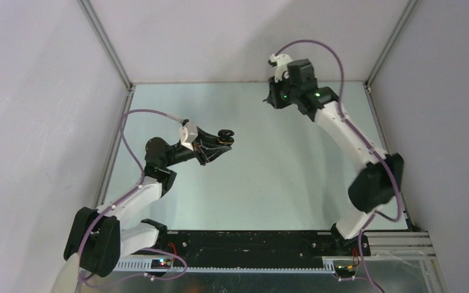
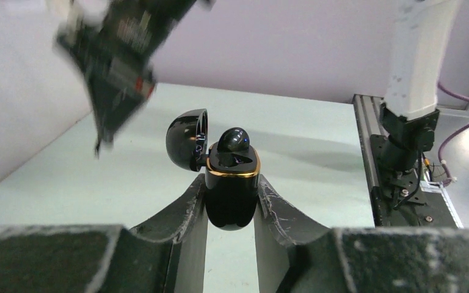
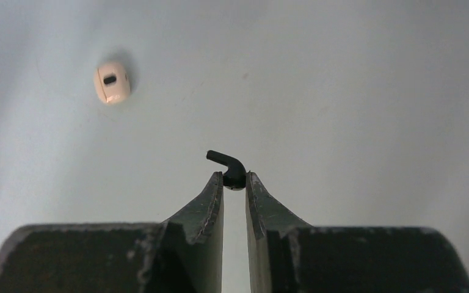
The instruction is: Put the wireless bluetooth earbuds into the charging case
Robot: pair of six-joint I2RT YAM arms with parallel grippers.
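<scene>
My left gripper (image 1: pixel 217 152) is shut on the black charging case (image 2: pixel 231 189), which has a gold rim and its lid (image 2: pixel 186 139) flipped open, held up left of the table's middle. A dark rounded piece shows in the case's top, likely an earbud (image 2: pixel 232 139). My right gripper is shut on a small black earbud, stem sticking out; in the top view it is raised at the back right of the table, apart from the case, and it is blurred in the left wrist view.
The pale table (image 1: pixel 262 183) is largely bare. Walls stand at the back and both sides. A small pale object (image 3: pixel 112 84) shows blurred in the right wrist view; I cannot tell what it rests on.
</scene>
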